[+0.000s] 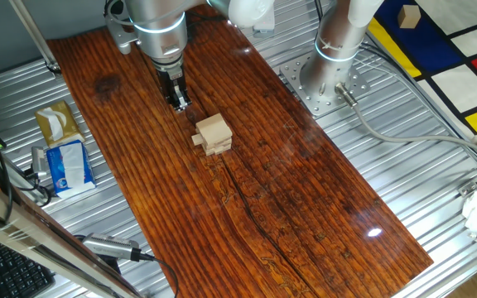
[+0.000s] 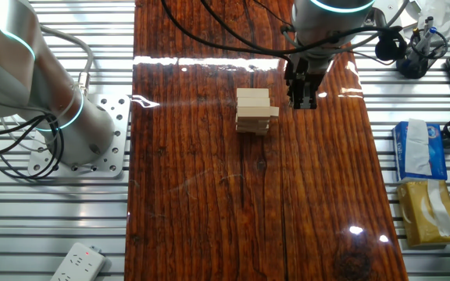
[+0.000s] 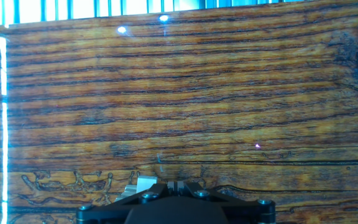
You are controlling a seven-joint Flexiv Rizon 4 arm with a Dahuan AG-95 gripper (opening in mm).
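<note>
A small stack of pale wooden blocks [image 1: 214, 131] stands on the brown wooden board. One block [image 2: 273, 112] juts out of the stack on the side facing my gripper. My gripper [image 1: 180, 106] points down beside the stack, apart from it. In exterior view 2 the gripper [image 2: 303, 103] is just right of the stack. The wrist view shows the fingertips of my gripper drawn together at the bottom edge, with nothing visible between them. Left of them, a pale patch [image 3: 146, 183] is partly hidden by the gripper; it looks like part of the stack.
Tissue packs, one blue [image 1: 70, 168] and one yellow [image 1: 60, 124], lie off the board's left edge. The arm's base [image 1: 325, 85] is bolted beyond the right edge. Black cables [image 2: 233, 43] cross above the board in exterior view 2. Most of the board is clear.
</note>
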